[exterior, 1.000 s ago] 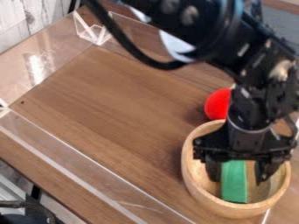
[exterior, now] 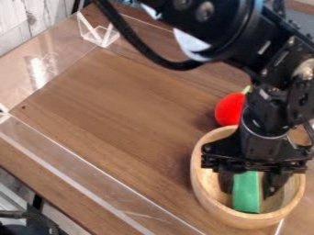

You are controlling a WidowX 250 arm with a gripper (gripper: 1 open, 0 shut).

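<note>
My black gripper (exterior: pixel 255 167) hangs down into a pale wooden bowl (exterior: pixel 211 191) at the lower right. A green block (exterior: pixel 245 195) lies in the bowl under the gripper. The fingers are dark and overlap the bowl's shadowed inside, so I cannot tell whether they grip the block or how far apart they stand.
A red round object (exterior: pixel 229 108), partly hidden by the arm, sits behind the bowl. The wooden table (exterior: pixel 110 110) is clear to the left, with transparent strips along its edges and a clear bracket (exterior: pixel 98 29) at the back left.
The gripper has shifted slightly over the bowl. The bowl has stayed in place.
</note>
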